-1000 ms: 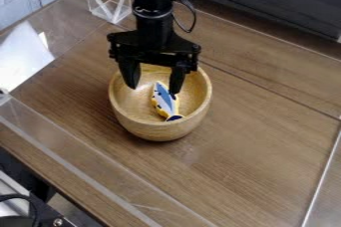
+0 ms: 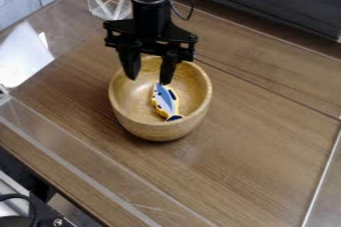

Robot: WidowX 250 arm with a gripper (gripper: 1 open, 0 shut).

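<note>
A wooden bowl stands near the middle of the table. Inside it lies a small toy, white and blue with some yellow, shaped like a fish. My black gripper hangs from the top of the view over the back half of the bowl, open, its fingers apart above the toy with nothing seen held between them.
The wooden table is clear to the right of the bowl. Clear plastic pieces and a white sheet are at the left edge. A grey wall runs along the back. Cables show at the bottom left.
My gripper has shifted very slightly left and up over the bowl. The bowl and the toy have not visibly moved.
</note>
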